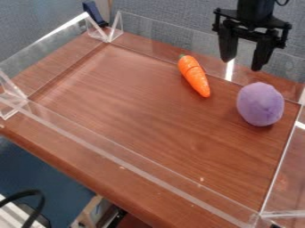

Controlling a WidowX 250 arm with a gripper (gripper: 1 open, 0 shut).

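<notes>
An orange toy carrot [194, 76] lies on the wooden table toward the back middle. A round purple object [259, 104], like a plush ball or vegetable, rests to its right near the side wall. My black gripper [244, 55] hangs at the top right, above and behind both, its two fingers apart with nothing seen between them.
Clear plastic walls [143, 175] border the tabletop [131, 116]. The left and front of the surface are free. A black cable [36, 196] and other items lie below the table at lower left.
</notes>
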